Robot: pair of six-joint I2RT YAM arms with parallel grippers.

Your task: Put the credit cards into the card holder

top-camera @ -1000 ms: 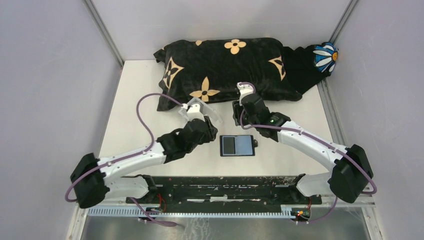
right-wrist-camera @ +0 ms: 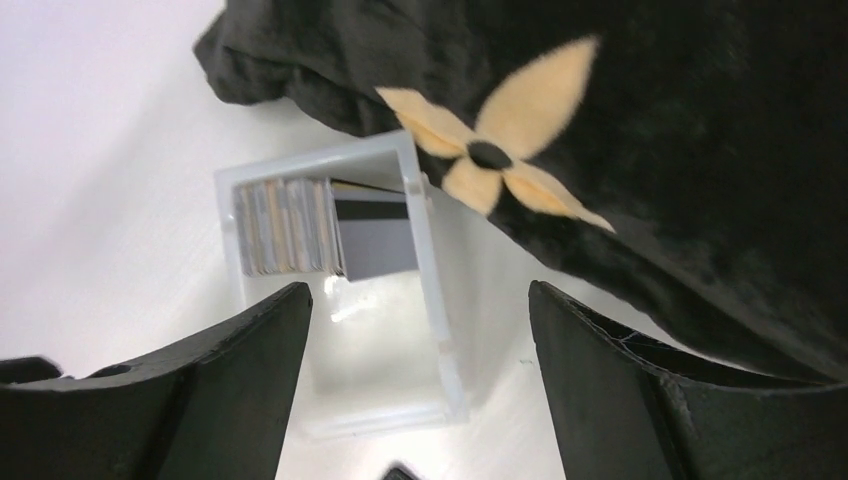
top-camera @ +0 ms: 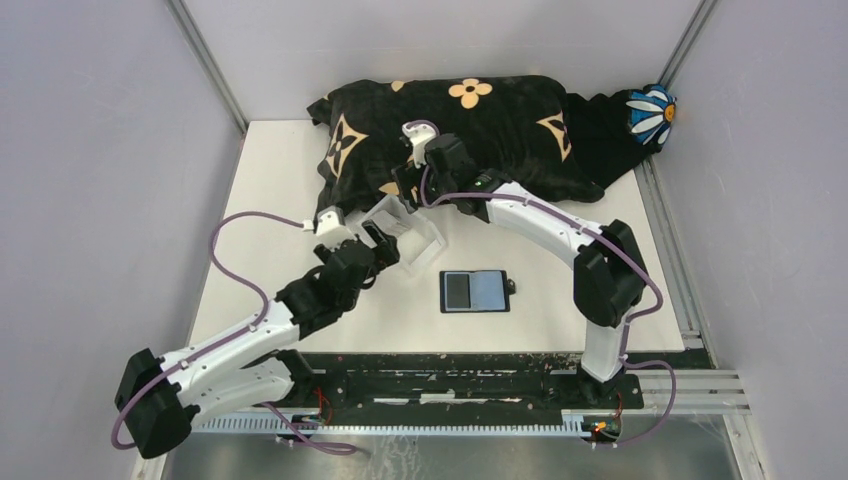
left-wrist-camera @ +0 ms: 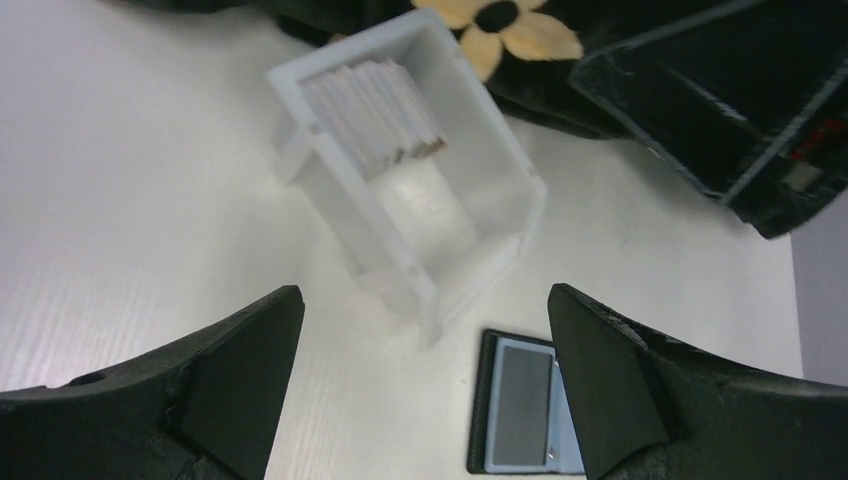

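Several cards stand in a row [right-wrist-camera: 285, 228] at the far end of a white open box [right-wrist-camera: 440, 320], which takes up the middle of the right wrist view. The card holder [top-camera: 474, 291], black with two pale panels, lies flat on the table to the box's front right. Over the near left side of the box, my left gripper [top-camera: 350, 246] is open and empty. My right gripper is above the box's far end with its fingers [right-wrist-camera: 600, 370] spread apart and no card between them.
A black cushion with tan flowers [top-camera: 480, 140] lies along the back, close against the box's far end. A dark cloth with a blue daisy [top-camera: 652, 115] is at the back right. Bare table [top-camera: 270, 270] lies left of the box.
My right arm has reached back and left, from beside the card holder to above the box. My left gripper has drawn back left. The holder and cushion have stayed put.
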